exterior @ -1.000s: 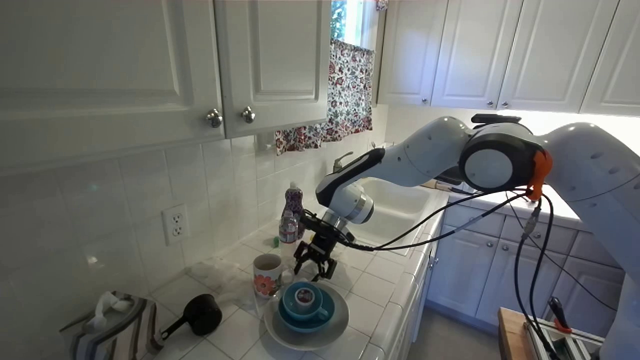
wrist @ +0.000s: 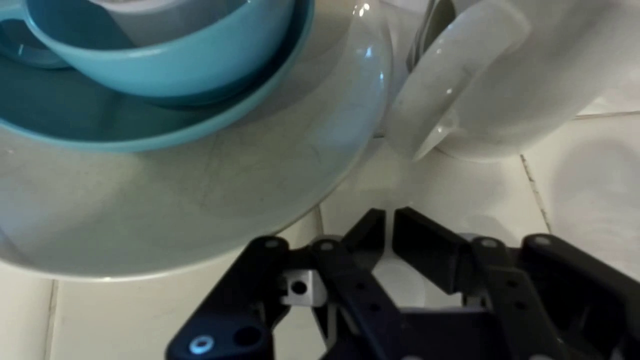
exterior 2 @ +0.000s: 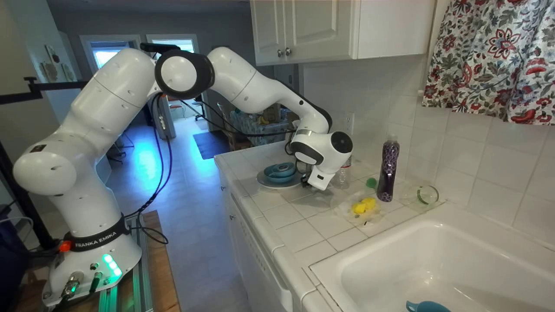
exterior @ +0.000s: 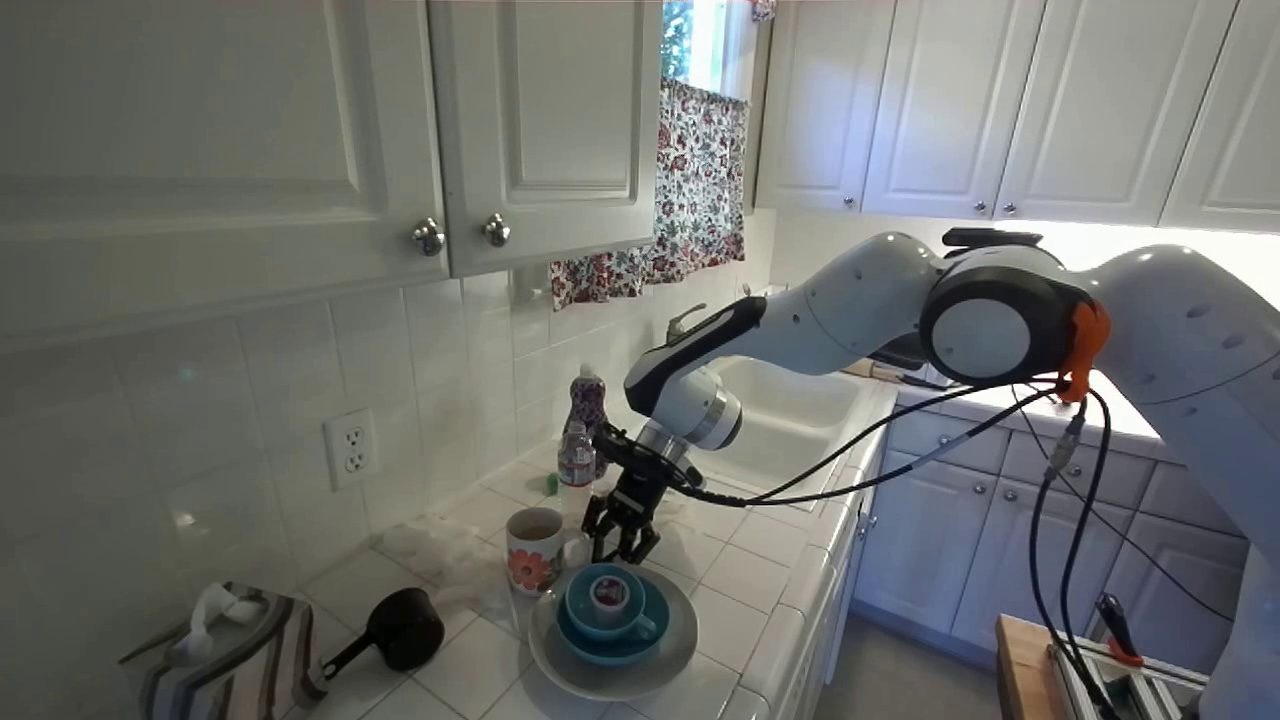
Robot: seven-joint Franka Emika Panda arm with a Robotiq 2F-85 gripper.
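Note:
My gripper points down at the counter tiles, its two fingers close together with a narrow gap and nothing visible between them. In the wrist view, the grey-white plate lies just beside the fingers, its rim very near them. On it sit a blue dish and a blue cup nested inside. A small white container rests in the cup. Past the fingertips is the handle of a white mug; exterior view 1 shows the flower-printed mug beside the gripper.
A clear water bottle and a purple bottle stand near the wall behind the gripper. A black pan and a striped cloth lie further along the counter. The sink holds a blue item.
My gripper has moved slightly lower and closer to the plate, and its fingers have drawn nearer together. Plate, cups and mug have stayed where they were.

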